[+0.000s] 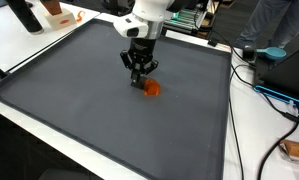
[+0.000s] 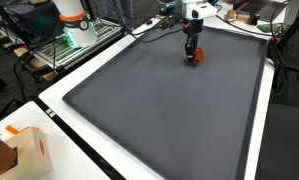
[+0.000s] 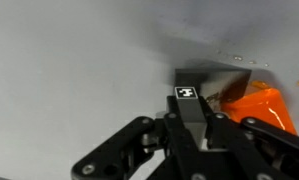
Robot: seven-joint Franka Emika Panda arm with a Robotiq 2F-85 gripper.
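Note:
My gripper (image 1: 138, 77) is low over the dark grey table, fingers pointing down. In the wrist view the gripper is shut on a small dark item (image 3: 185, 92) with a white-and-black square mark on its top. What this item is, and its full shape, cannot be made out. Right beside it lies an orange object (image 3: 257, 106), which also shows as an orange patch (image 1: 151, 88) by the fingertips in exterior view 1 and as an orange spot (image 2: 197, 57) in exterior view 2. The fingers partly cover it; whether they touch it is unclear.
The dark grey tabletop (image 2: 159, 110) is largely bare in front of the gripper, with a pale rim around it. Cables (image 1: 274, 92) run past the table's right side. A small orange-and-white item (image 1: 77, 16) stands beyond the far edge.

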